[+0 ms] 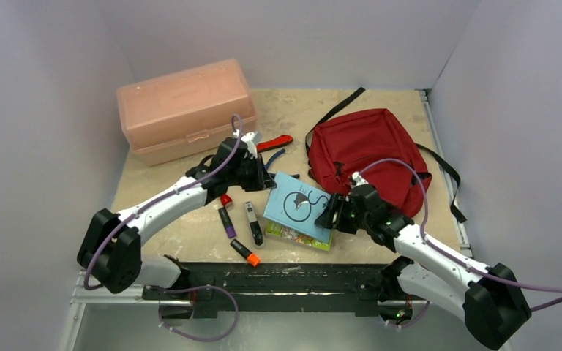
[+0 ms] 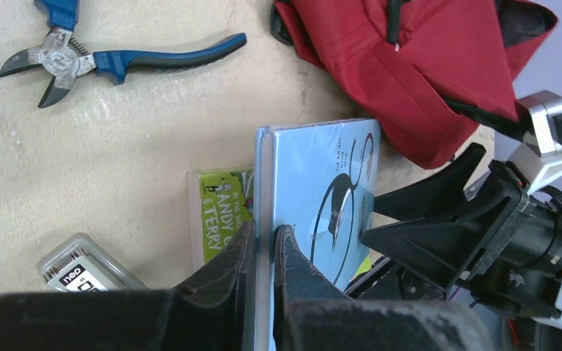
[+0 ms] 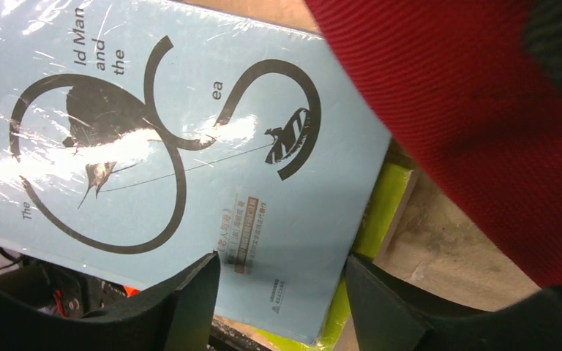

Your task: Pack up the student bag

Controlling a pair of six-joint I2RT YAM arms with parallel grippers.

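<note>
A light blue book [image 1: 296,207] with a black line drawing lies tilted over a green book [image 1: 296,235]. My left gripper is shut on the blue book at its left edge, one finger on each side. At the opposite edge, my right gripper stands part open, its fingertips apart beside the blue cover and nothing visibly clamped. The red student bag [image 1: 369,150] lies behind the books, to the right; its cloth fills the upper right of the right wrist view.
Blue-handled pliers [image 2: 61,61] and a red tool [image 1: 275,143] lie behind the left gripper. A stapler [image 1: 254,224], a purple marker [image 1: 227,222] and an orange-capped marker [image 1: 245,252] lie left of the books. A pink box [image 1: 186,110] stands back left.
</note>
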